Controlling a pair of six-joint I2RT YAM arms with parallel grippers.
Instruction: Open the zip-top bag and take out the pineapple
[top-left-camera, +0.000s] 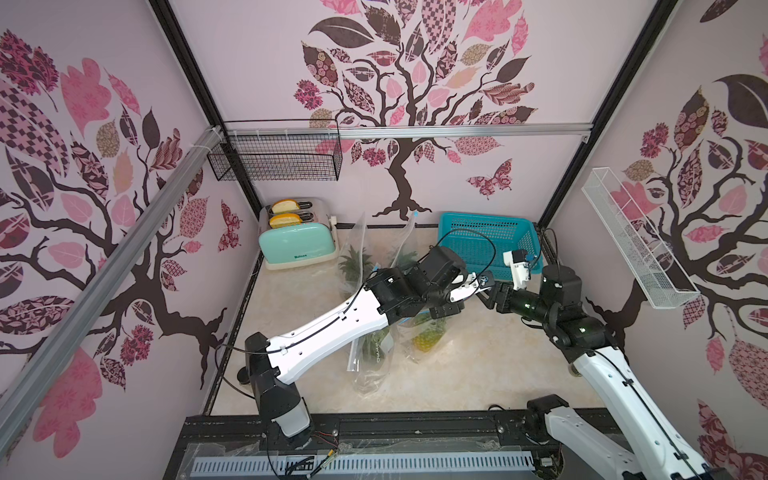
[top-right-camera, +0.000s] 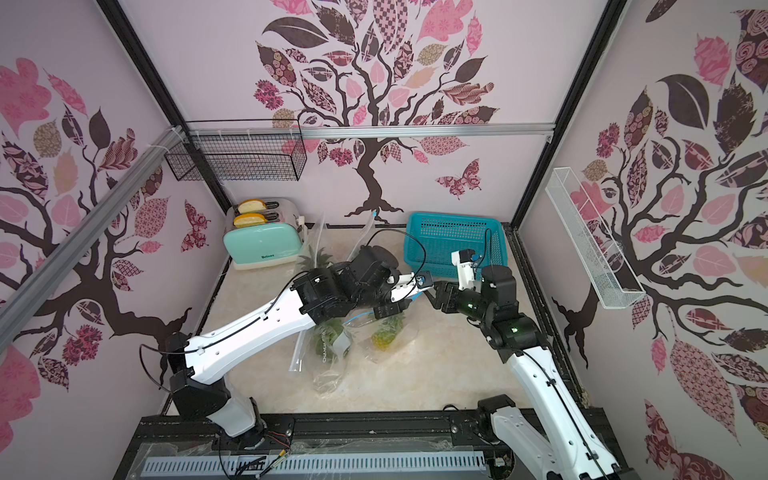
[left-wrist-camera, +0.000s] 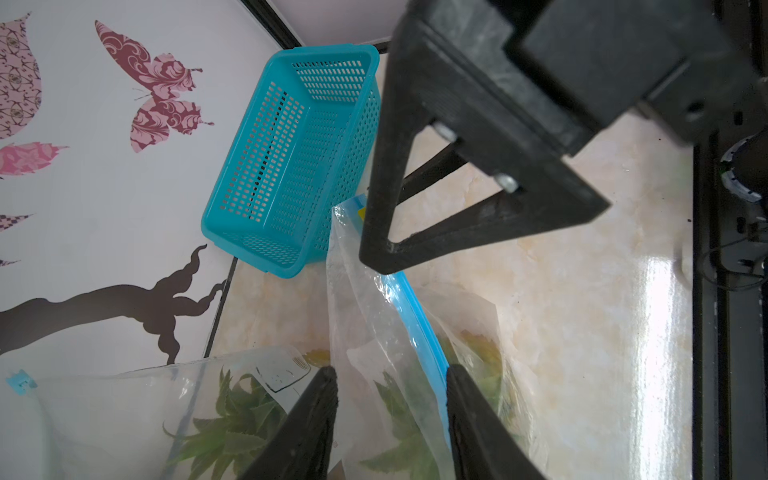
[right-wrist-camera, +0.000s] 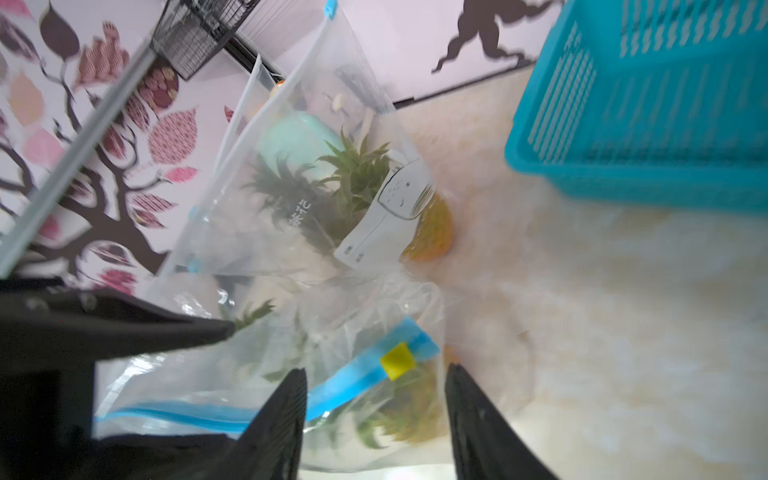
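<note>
A clear zip bag with a blue zip strip (left-wrist-camera: 424, 328) holds a pineapple (top-left-camera: 429, 339), its green leaves showing through the plastic. A yellow tab (right-wrist-camera: 397, 361) sits near one end of the strip. My left gripper is open over the bag, the blue strip passing between its fingers in view. My right gripper is part open; the tab end of the strip appears between its fingers in the right wrist view. Whether either gripper touches the bag cannot be told. The left arm hides part of the bag in both top views.
More clear bags with pineapples (right-wrist-camera: 357, 172) stand just left of and behind this one. A blue basket (top-left-camera: 489, 240) sits at the back right, a mint toaster (top-left-camera: 300, 244) at the back left. The table's front right is free.
</note>
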